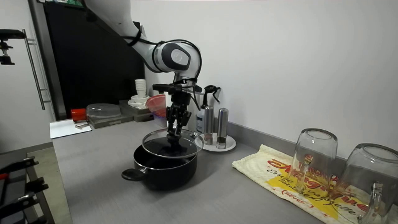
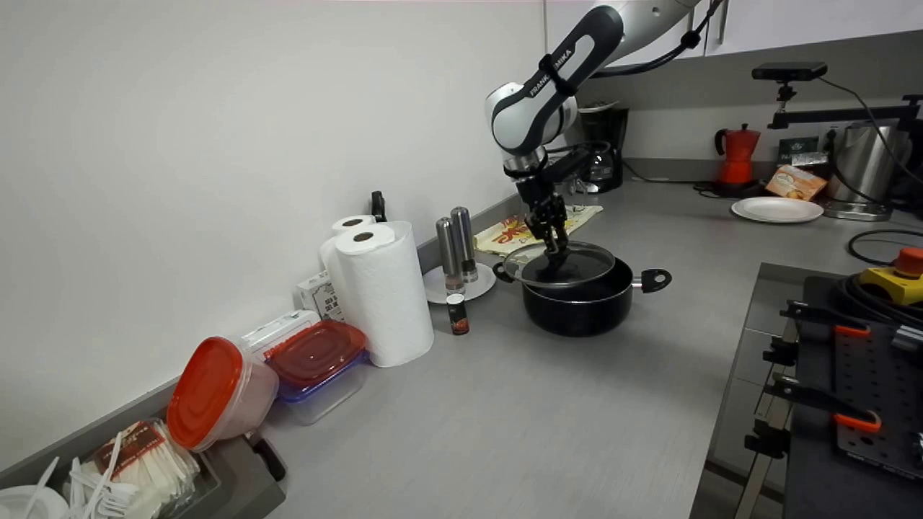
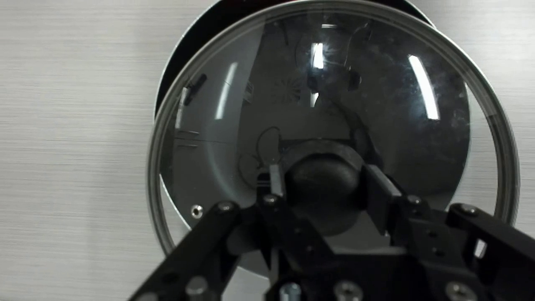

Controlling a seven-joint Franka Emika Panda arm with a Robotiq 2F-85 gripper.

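A black pot with two side handles stands on the grey counter. Over its opening is a round glass lid with a steel rim, off-centre toward the wall side, so part of the pot's inside shows. My gripper is shut on the lid's black knob, one finger on either side of it. In exterior view 2 the lid appears slightly tilted above the pot. Whether its edge touches the pot rim, I cannot tell.
Behind the pot, near the wall, two steel grinders stand on a white plate. Paper towel rolls and a small spice jar are close by. Glass mugs rest on a printed cloth. The counter front is clear.
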